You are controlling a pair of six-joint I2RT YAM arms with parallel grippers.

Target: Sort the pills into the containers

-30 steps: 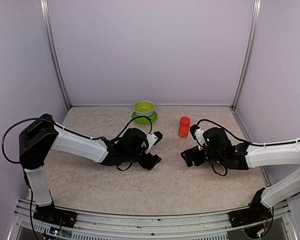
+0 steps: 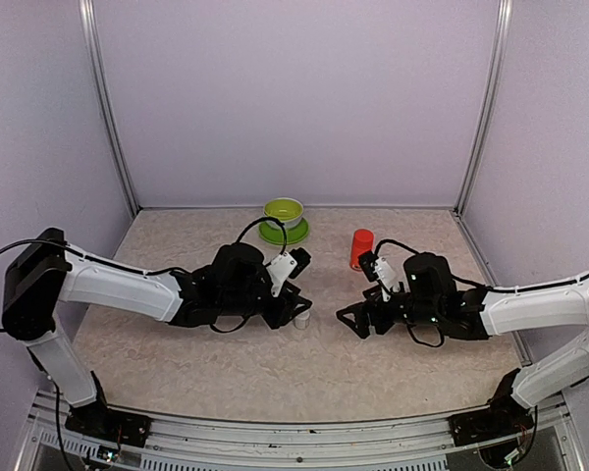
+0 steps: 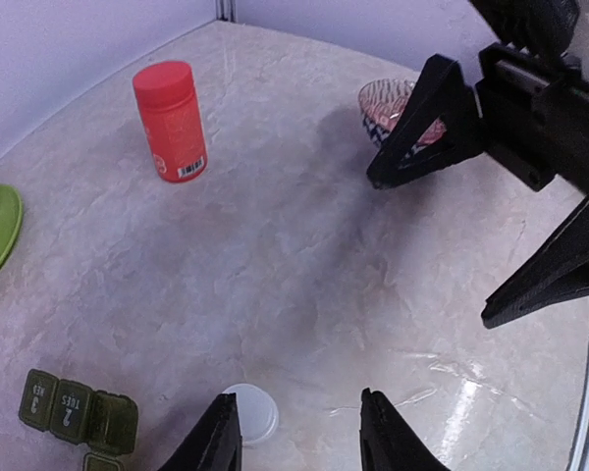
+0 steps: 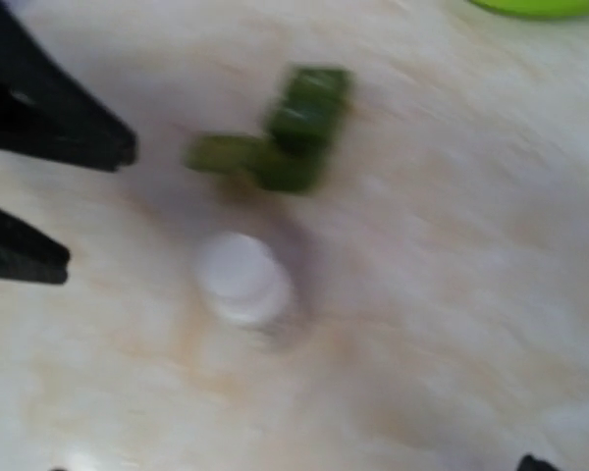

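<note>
A white round lid or container [image 3: 250, 412] [image 4: 240, 280] [image 2: 301, 319] stands on the table between the grippers, beside green pill-organizer boxes [image 3: 79, 412] [image 4: 304, 118], some marked with day letters. My left gripper is just beside the white piece, fingertips apart at the bottom of its wrist view; whether it grips anything is unclear. My right gripper [image 2: 353, 319] is open, to the right of the white piece, its fingers high at the right of the left wrist view. The right wrist view is blurred. No loose pills can be made out.
A red lidded jar [image 2: 362, 247] [image 3: 172, 128] stands behind the right gripper. A green bowl [image 2: 284, 211] sits on a green plate [image 2: 271, 237] at the back. A patterned bowl [image 3: 393, 98] is partly hidden behind the right gripper. The front table is clear.
The left arm has drawn back to the left and up a little, uncovering the white piece in the top view. The right gripper has moved slightly left and toward the front.
</note>
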